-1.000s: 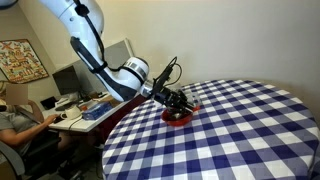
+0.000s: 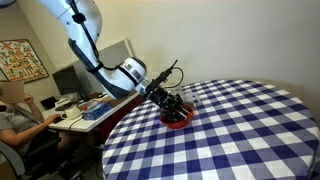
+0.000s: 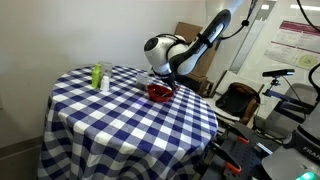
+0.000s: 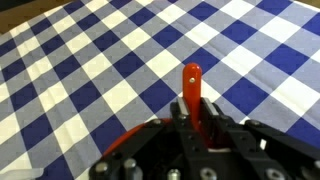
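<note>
A red bowl (image 3: 160,94) stands on the checked tablecloth, its rim (image 4: 122,143) just showing in the wrist view. A red handle (image 4: 192,88) with a small hole at its end sticks up from between my fingers. My gripper is shut on this red-handled utensil. In exterior view 1 the gripper (image 2: 176,109) is low over the red bowl (image 2: 178,124), partly covering it. The utensil's other end is hidden, so I cannot tell whether it touches the bowl.
A green bottle (image 3: 97,76) and a white bottle (image 3: 105,84) stand near the table's back edge. Part of a white object (image 4: 22,173) shows at the wrist view's lower left corner. Much of the tablecloth (image 2: 235,140) is clear. A person (image 2: 20,125) sits beyond the table.
My gripper has shifted slightly left over the bowl in exterior view 1. The bowl stays in about the same place.
</note>
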